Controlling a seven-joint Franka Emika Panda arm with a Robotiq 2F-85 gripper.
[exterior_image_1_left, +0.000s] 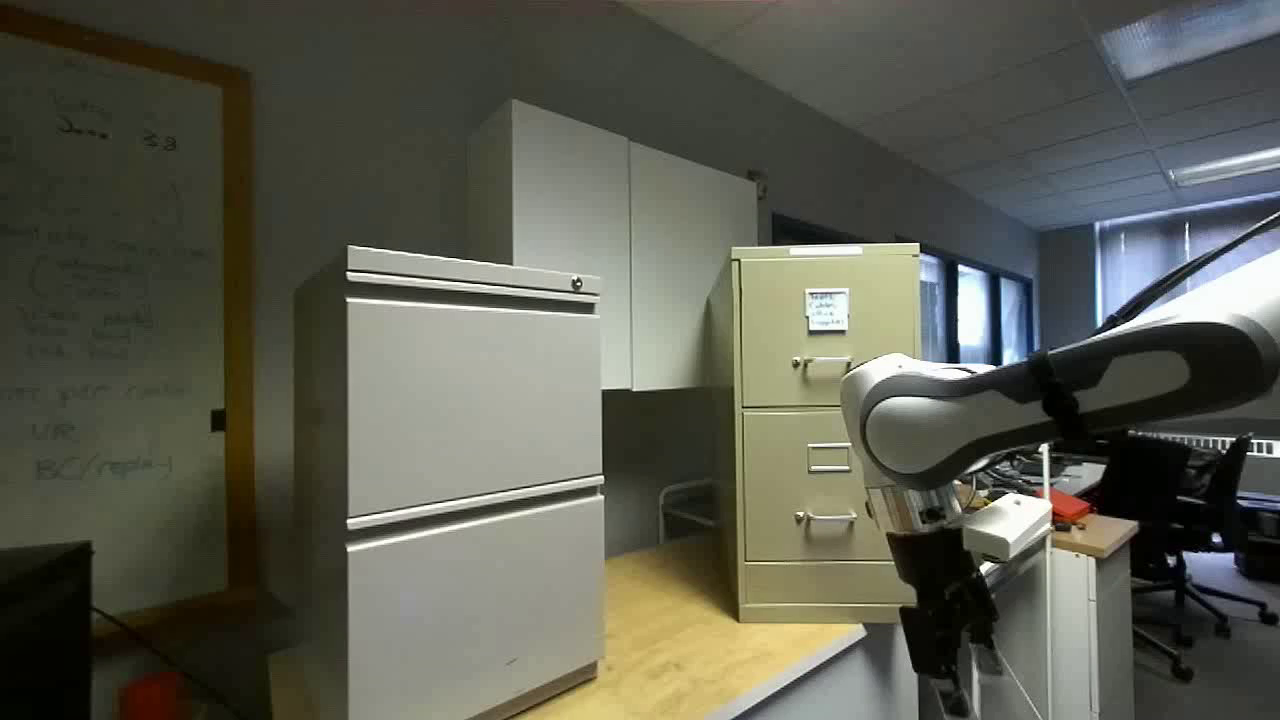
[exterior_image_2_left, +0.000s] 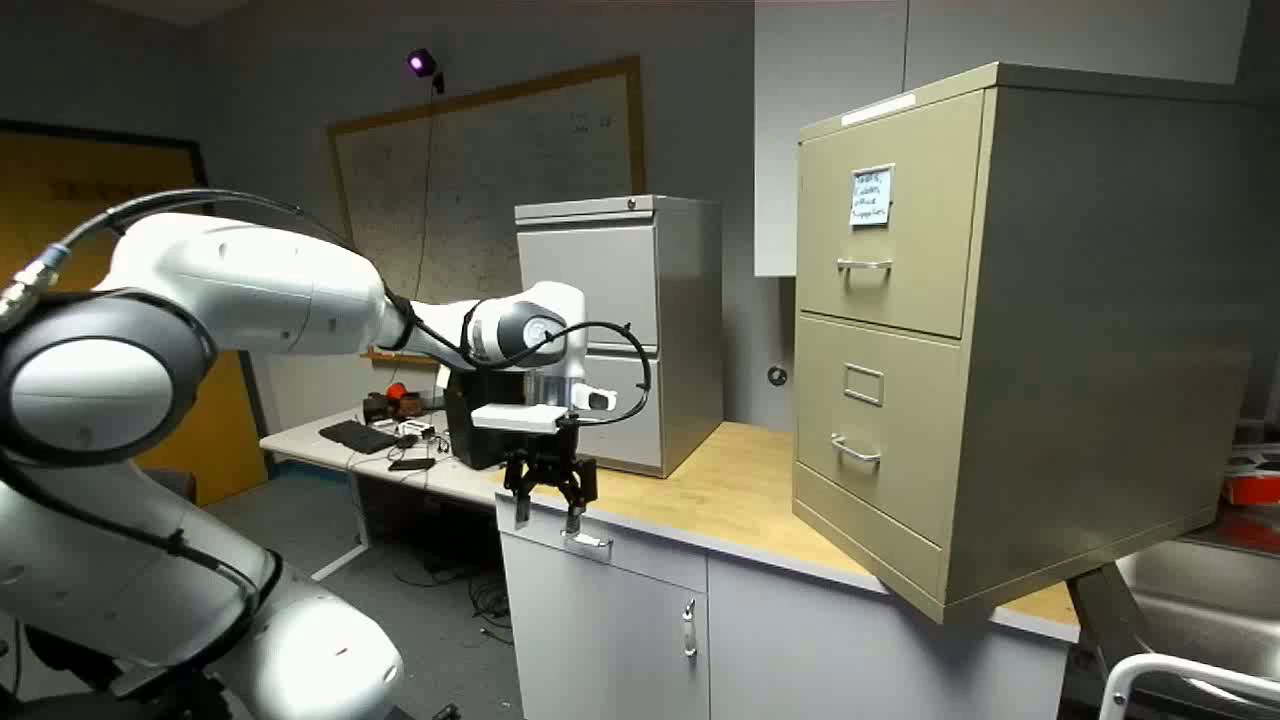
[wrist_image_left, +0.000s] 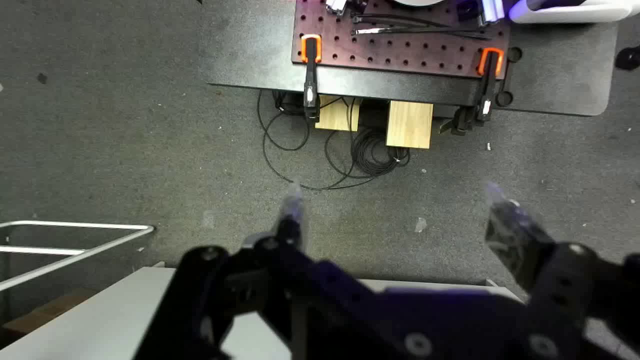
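My gripper hangs pointing down at the front edge of the counter, its fingers spread apart. In the wrist view the gripper is open, with bare floor showing between its blurred fingertips. A tan filing cabinet with two handled drawers, both closed, stands on the counter to the right of the gripper in exterior view 2. Behind the gripper is a grey two-drawer cabinet, also closed. Below the fingers in that view, the counter's front has a closed drawer with a metal handle.
The wooden countertop is bare between the two cabinets. Black clamps hold a perforated plate on the robot's table, with cables on the floor beneath. A white metal rail stands at the left of the wrist view.
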